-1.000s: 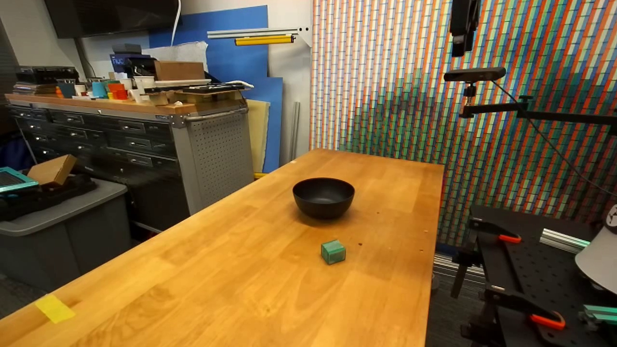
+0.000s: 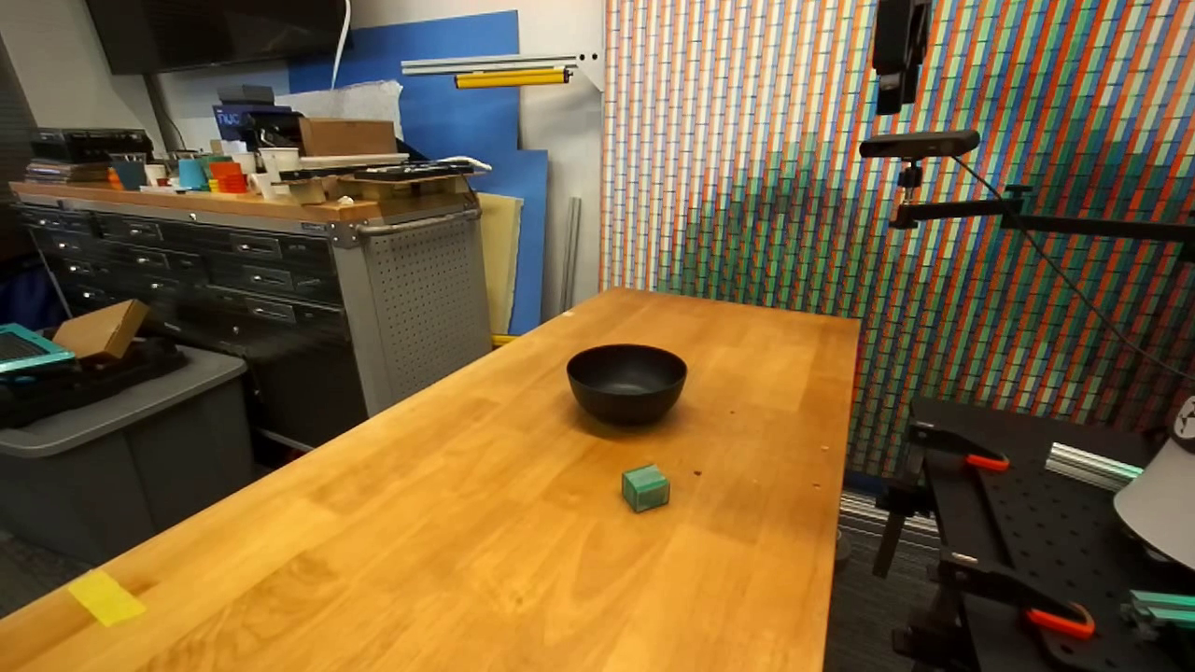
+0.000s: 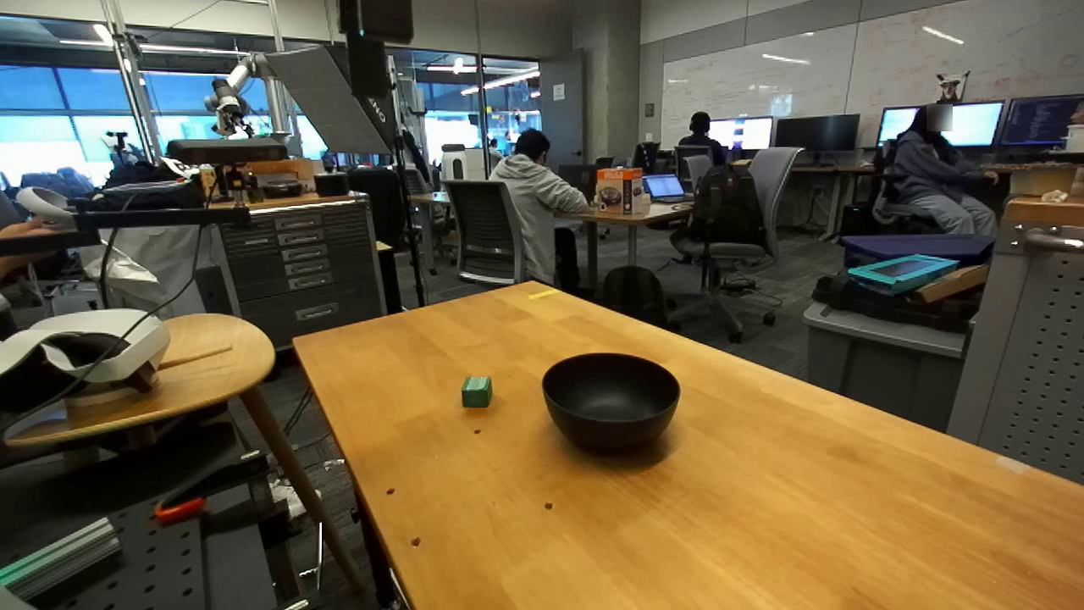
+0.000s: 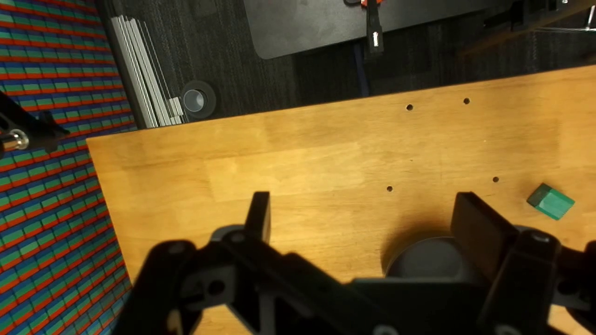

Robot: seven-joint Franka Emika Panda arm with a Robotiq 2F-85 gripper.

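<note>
In the wrist view my gripper stands open, its two dark fingers wide apart with only bare tabletop seen between their tips. It is high above the wooden table (image 2: 470,538). A black bowl (image 2: 627,386) sits upright on the table and looks empty as far as its inside shows; in the wrist view the bowl (image 4: 427,259) is partly hidden behind the gripper's right side. A small green block (image 2: 645,489) lies on the table beside the bowl, apart from it. The same green block (image 4: 551,201) appears right of the gripper, clear of the fingers.
Yellow tape (image 2: 106,598) marks one table edge. Around bowl and block the tabletop is bare, with a few small holes. Beside the table are a black perforated bench (image 2: 1042,504) with orange-tipped clamps and a camera (image 2: 920,145) on an arm.
At the top of exterior view 1, the dark hanging part sits very slightly lower than before. The bowl and green block have not moved.
</note>
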